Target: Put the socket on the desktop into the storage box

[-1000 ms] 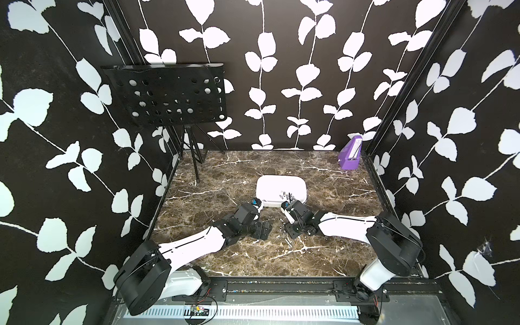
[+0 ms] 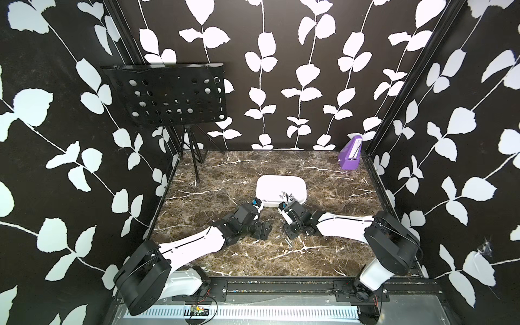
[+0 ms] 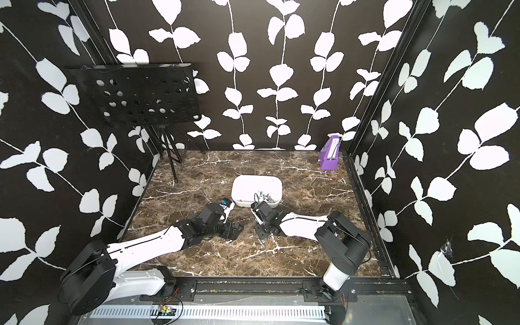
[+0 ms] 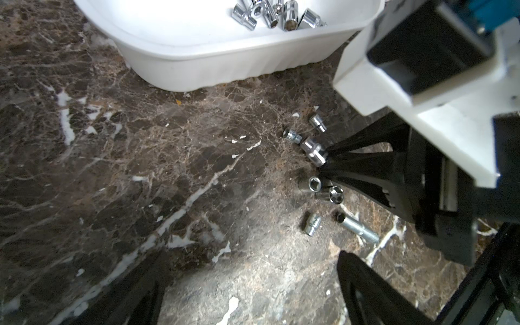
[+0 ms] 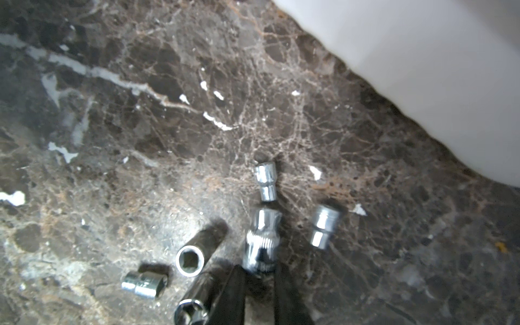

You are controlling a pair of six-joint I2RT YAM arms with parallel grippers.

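Observation:
Several shiny metal sockets lie loose on the marble desktop. In the right wrist view, a thick socket [image 5: 262,238] lies at the tips of my right gripper, whose fingers stand a narrow gap apart; whether they touch it, I cannot tell. A small socket [image 5: 266,181] lies just beyond it and another socket [image 5: 325,226] off to the right. The left wrist view shows a long socket [image 4: 358,227] and a short socket [image 4: 312,223]. My left gripper is wide open and empty. The white storage box [image 4: 178,67] holds several sockets [image 4: 291,14].
A purple metronome [image 2: 350,153] stands at the back right and a black music stand [image 2: 168,94] at the back left. Both arms are close together in front of the box. Bare desktop [image 2: 211,178] lies left of the box.
My right arm has shifted slightly left over the last second. The left arm and the box have stayed in place.

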